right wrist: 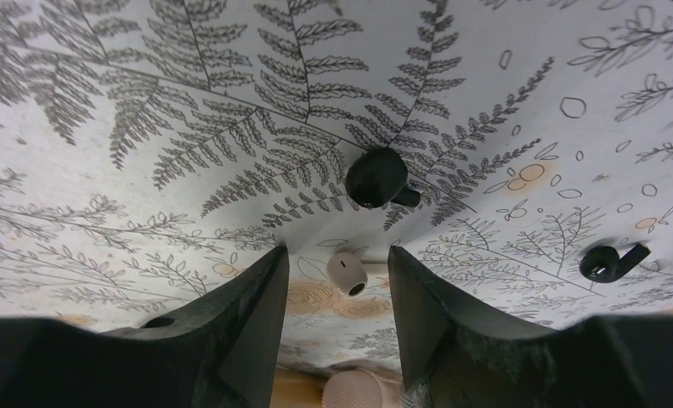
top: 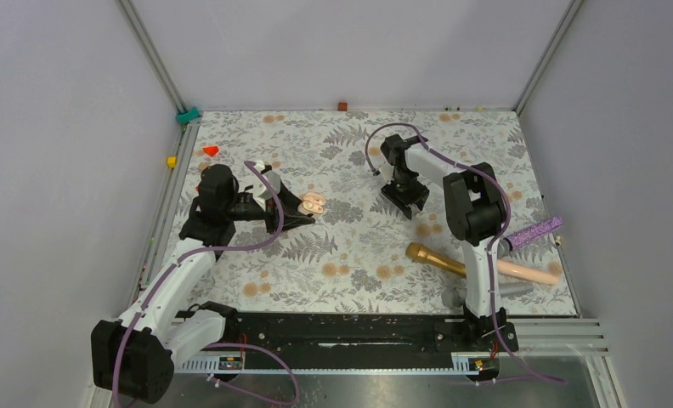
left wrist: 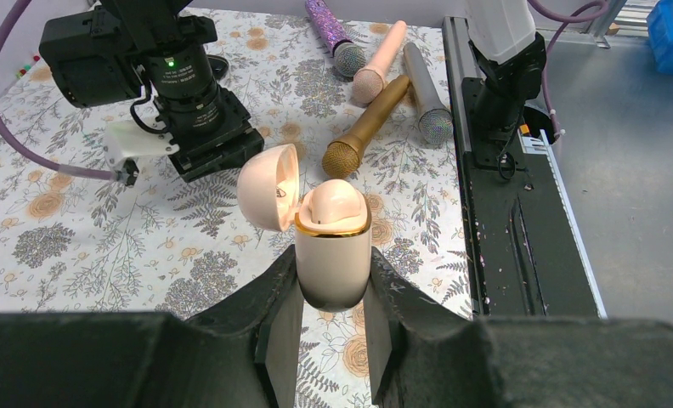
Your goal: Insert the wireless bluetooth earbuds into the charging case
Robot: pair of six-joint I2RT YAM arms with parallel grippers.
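Observation:
The pale pink charging case [left wrist: 333, 263], lid [left wrist: 263, 191] raised and a pink earbud shape inside, is gripped by my left gripper [top: 310, 212], which is shut on it. My right gripper is part open, low over the cloth, with a pale earbud [right wrist: 347, 272] lying just beyond and between its fingertips; it does not look held. In the right wrist view, two black earbuds [right wrist: 376, 178] [right wrist: 602, 263] lie on the cloth, one above the gripper and one to the right.
Several microphones, among them a gold one [top: 431, 258] and a purple one [top: 533, 230], lie at the table's front right. The middle and back left of the floral cloth [top: 333, 144] are mostly clear.

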